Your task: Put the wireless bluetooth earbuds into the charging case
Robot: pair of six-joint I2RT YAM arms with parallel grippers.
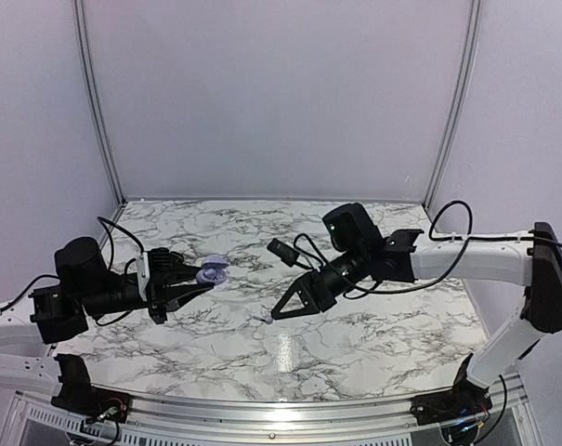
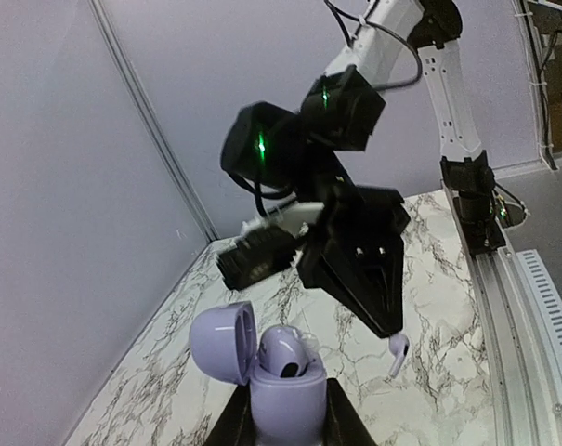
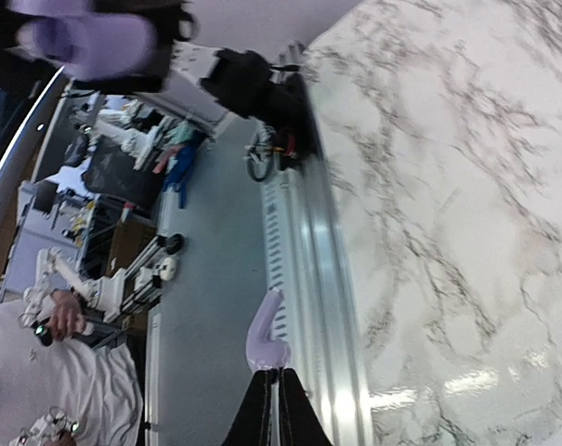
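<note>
A lilac charging case (image 2: 288, 404) with its lid (image 2: 223, 342) swung open is clamped in my left gripper, raised above the table at the left in the top view (image 1: 213, 275). One earbud (image 2: 283, 351) shows in the case, its rounded head standing up above the rim. My right gripper (image 1: 274, 318) is shut on another lilac earbud (image 3: 266, 339), whose stem points away from the fingertips. That earbud is apart from the case, to its right and nearer the front edge. How deep the first earbud sits in its slot cannot be told.
The marble-patterned table (image 1: 355, 358) is bare beneath and between the arms. A metal rail (image 1: 271, 409) runs along its front edge, and pale walls enclose the back and sides.
</note>
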